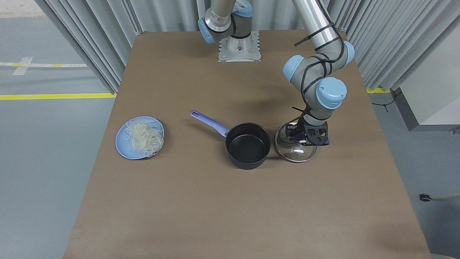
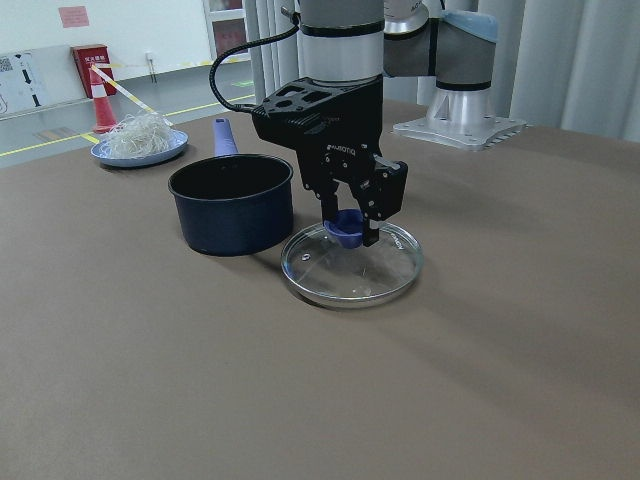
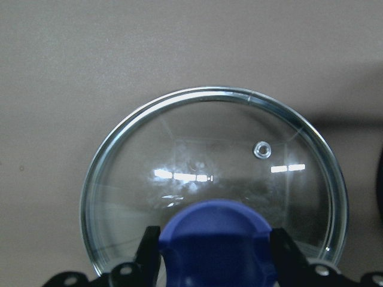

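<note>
A round glass lid (image 2: 320,275) with a blue knob (image 3: 215,245) is right of a dark saucepan (image 1: 247,151), which has a purple-blue handle. My gripper (image 2: 350,220) is down over the lid, its two fingers either side of the knob; in the wrist view they touch the knob's sides, and the knob fills the space between them. The lid is held just above the tabletop, slightly tilted.
A blue plate (image 1: 125,146) of white noodle-like strands (image 1: 144,138) sits to the left of the saucepan. My own arm (image 1: 239,47) stands at the back edge. The front of the table (image 1: 245,211) is clear.
</note>
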